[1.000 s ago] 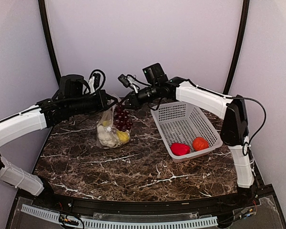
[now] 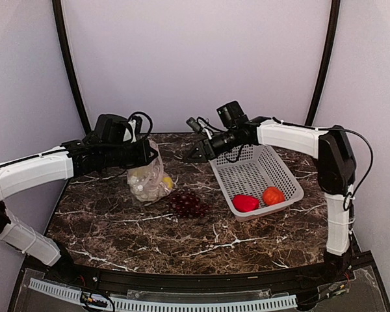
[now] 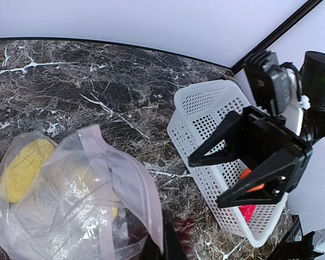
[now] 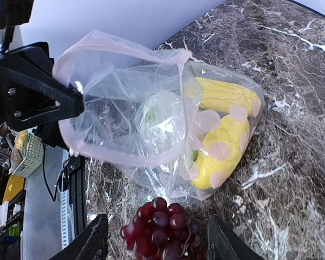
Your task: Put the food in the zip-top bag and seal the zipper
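The clear zip top bag (image 2: 146,185) stands on the marble table, its mouth gaping in the right wrist view, with yellow and pale food inside (image 4: 222,151). My left gripper (image 2: 153,154) is shut on the bag's rim (image 4: 181,108). Dark red grapes (image 2: 188,205) are outside the bag, just to its right, and look blurred in the top view. Whether they touch the table cannot be told. Above them, my right gripper has its fingers apart and holds nothing; the grapes (image 4: 160,233) show below the gap in the right wrist view.
A white perforated basket (image 2: 296,195) stands at the right, under the right arm. In it lie a red item (image 2: 246,203) and an orange-red tomato-like one (image 2: 273,195). The front of the marble table (image 2: 182,244) is clear.
The right gripper has opened and moved right, away from the bag. The grapes, earlier hanging from it at the bag's mouth, are now free, lower and to the right. My right gripper dropped the grapes outside the bag, just to its right. The left gripper has moved slightly.
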